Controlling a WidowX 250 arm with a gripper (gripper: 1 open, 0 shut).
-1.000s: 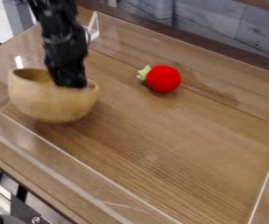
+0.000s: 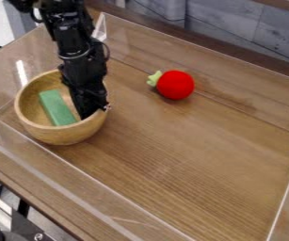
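Note:
My black gripper (image 2: 88, 90) reaches down from the top left into the right side of a tan wooden bowl (image 2: 36, 131) on the table's left. A green block (image 2: 55, 107) lies inside the bowl, left of the gripper. The fingertips are dark and overlap the bowl's rim, so whether they hold anything cannot be made out. A red round object (image 2: 174, 85) with a green top, like a tomato or strawberry, sits apart to the upper right.
The wooden table (image 2: 197, 169) is clear across its right and front. A white cable or strip runs near the left edge, beside the bowl.
The bowl was blurred in motion about a second ago and is now sharp.

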